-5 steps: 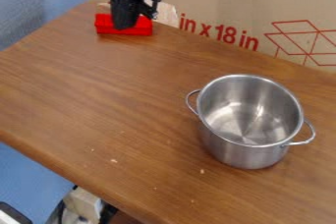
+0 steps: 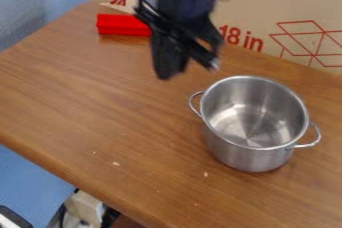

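The dark robot gripper [image 2: 181, 57] hangs blurred in the upper middle of the camera view, above the table and to the upper left of a steel pot [image 2: 251, 122] with two side handles. Nothing shows between its fingers; it looks shut, though blur hides detail. A red block [image 2: 118, 24] lies at the back left of the table, left of the gripper.
The wooden table [image 2: 94, 122] is clear in the middle and front. A cardboard sheet [image 2: 291, 22] with red lettering stands along the back. The table's left edge borders a blue surface [image 2: 27, 182].
The gripper has moved from over the red block toward the front right, nearer the camera and the pot. The red block and pot look unmoved.
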